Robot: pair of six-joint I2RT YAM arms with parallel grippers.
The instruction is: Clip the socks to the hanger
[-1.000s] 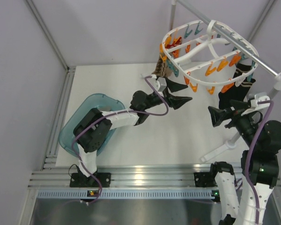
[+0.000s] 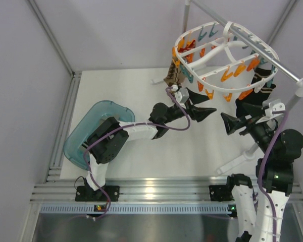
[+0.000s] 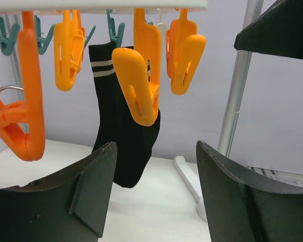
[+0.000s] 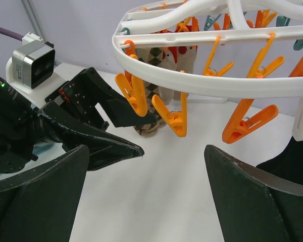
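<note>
The white round hanger [image 2: 219, 87] with orange and teal clips hangs at upper right. A patterned sock [image 2: 172, 75] hangs from its left side; a black striped sock [image 3: 122, 131] hangs at its right, also behind the clips in the left wrist view. My left gripper [image 2: 207, 105] is open below the hanger's front, just short of orange clips [image 3: 141, 91], nothing between its fingers. My right gripper [image 2: 227, 121] stands open below the hanger's right front, facing left toward my left gripper and the clips [image 4: 178, 121], also empty.
A teal bin [image 2: 70, 146] sits at the left of the white table. The metal stand's pole [image 3: 235, 101] and white foot [image 2: 232, 165] are at the right. The table's middle is clear.
My left gripper has moved right and slightly toward the front, under the hanger's edge. My right gripper has shifted a little left.
</note>
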